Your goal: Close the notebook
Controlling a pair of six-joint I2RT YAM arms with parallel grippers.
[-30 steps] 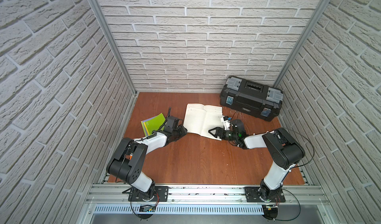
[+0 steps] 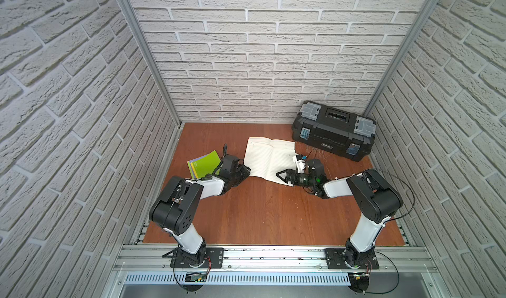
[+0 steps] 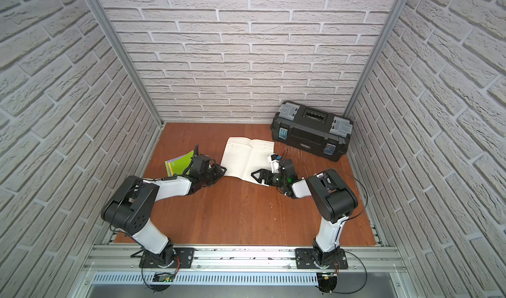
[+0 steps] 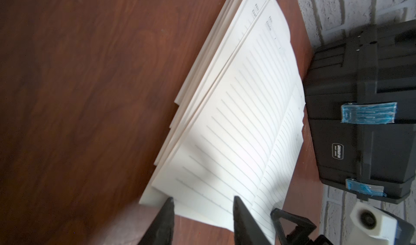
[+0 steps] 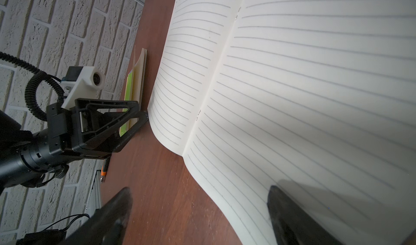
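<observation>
An open notebook with lined white pages lies flat mid-table, its spine running away from me. My left gripper is at the near corner of the left-hand pages, fingers apart, with the page edges fanned in layers in the left wrist view. My right gripper is low over the near part of the right-hand page, its two fingers spread widely and nothing seen held between them.
A black toolbox stands at the back right, close to the notebook. Coloured notebooks lie at the left behind my left gripper. The front middle of the table is clear.
My left arm has shifted slightly, its forearm moving a little toward the right. The right arm and the notebook look nearly unchanged.
</observation>
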